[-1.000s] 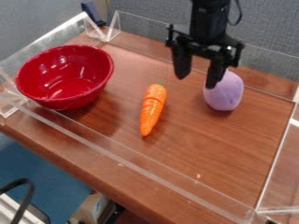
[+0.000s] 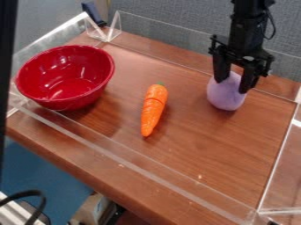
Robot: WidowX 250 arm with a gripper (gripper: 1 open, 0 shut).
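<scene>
A black gripper (image 2: 237,68) has come down from the top right over a purple eggplant-like object (image 2: 224,97) on the wooden table, its fingers on either side of the object's upper part. Whether the fingers grip it cannot be told. An orange carrot (image 2: 153,111) lies in the middle, and a red bowl (image 2: 67,94) stands at the left.
Clear plastic walls (image 2: 283,180) border the table (image 2: 177,189). The front and centre of the tabletop are mostly free. A grey textured backdrop rises behind.
The gripper has moved right and down from above onto the purple object, which now looks slightly shifted or partly hidden by the fingers. The carrot and bowl have not moved.
</scene>
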